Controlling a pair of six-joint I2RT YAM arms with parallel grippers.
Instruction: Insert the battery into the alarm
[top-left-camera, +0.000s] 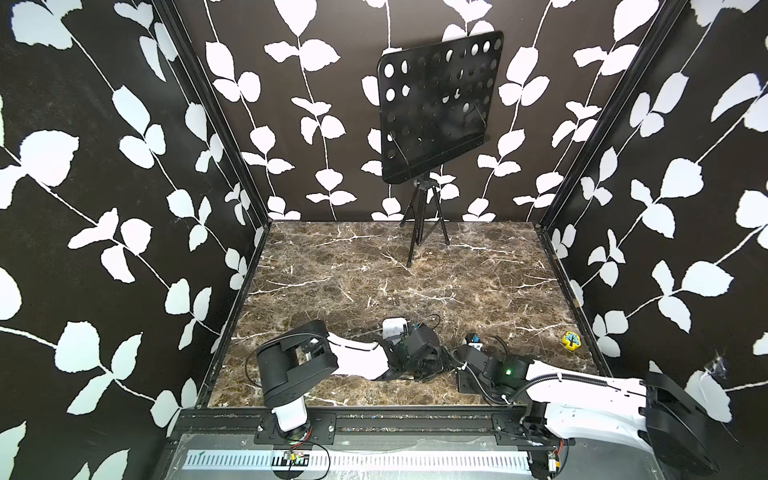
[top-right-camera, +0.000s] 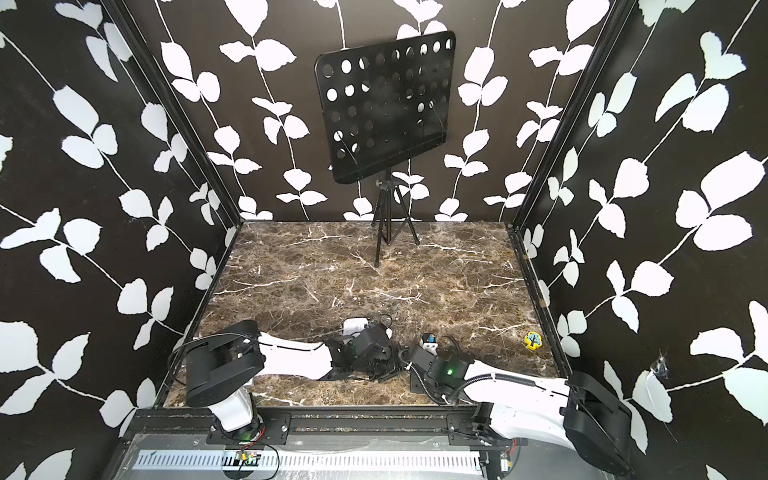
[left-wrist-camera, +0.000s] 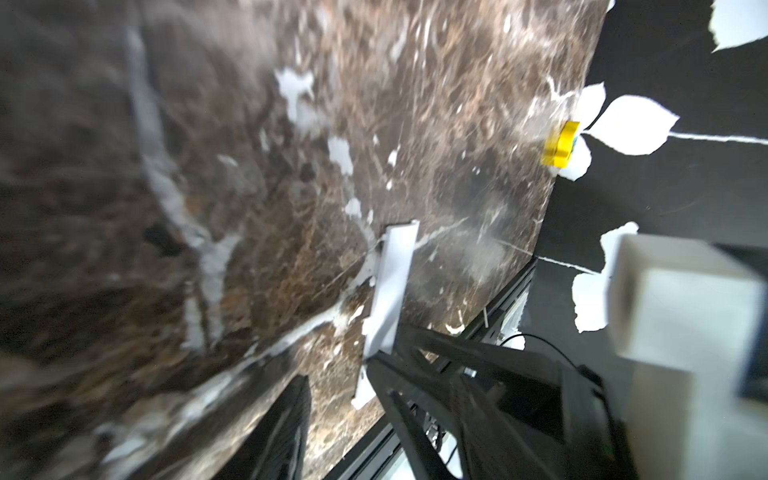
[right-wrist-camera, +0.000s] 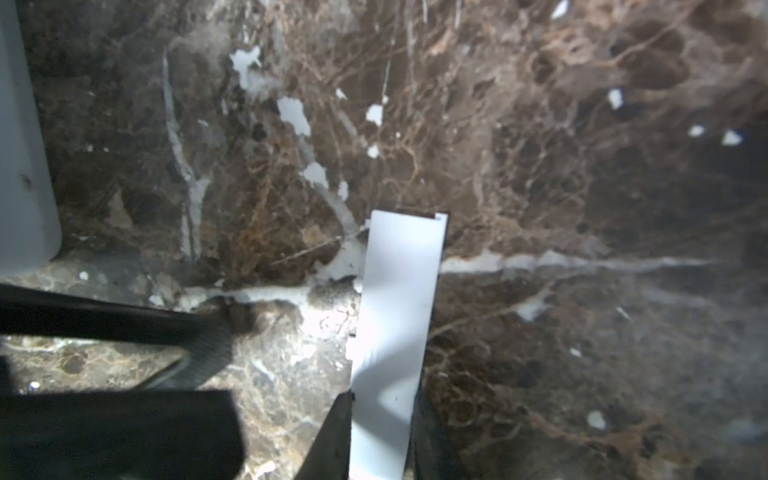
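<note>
In the right wrist view a flat white strip, like a battery cover (right-wrist-camera: 397, 296), lies on the marble between or beneath the fingertips of my right gripper, which stands part open; whether it touches cannot be told. The same strip (left-wrist-camera: 392, 280) shows in the left wrist view, where my left gripper is part open, close to the right gripper's dark fingers. A white body (top-left-camera: 393, 326), probably the alarm, sits behind the left gripper in the top views. A small blue-and-white item (top-left-camera: 475, 340) is behind the right gripper; its identity is unclear.
A yellow round item (top-left-camera: 571, 340) lies at the right of the marble floor. A black music stand (top-left-camera: 432, 104) stands at the back. The middle and back floor are mostly clear. Patterned walls border both sides.
</note>
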